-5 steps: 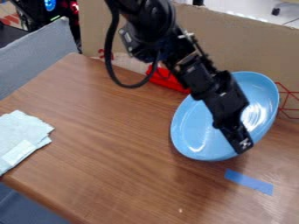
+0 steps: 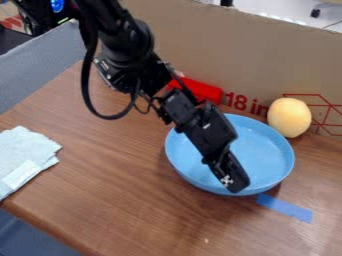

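My black gripper [image 2: 230, 180] reaches down from the top left over a light blue plate [image 2: 267, 150], its tip above the plate's inner area; whether the fingers are open or shut is unclear. The plate lies on the wooden table partly over a strip of blue tape [image 2: 286, 209], with the arm hiding part of it. A yellow round object [image 2: 290, 117] sits just behind the plate at the right, and a red object [image 2: 197, 86] is partly hidden behind the arm.
A folded pale cloth [image 2: 22, 157] lies at the table's left edge. A cardboard wall [image 2: 254, 60] closes off the back. The lower middle of the table [image 2: 134, 200] is clear.
The plate has shifted left and toward the front and now lies flatter, uncovering the yellow object. My gripper has moved down and left with it.
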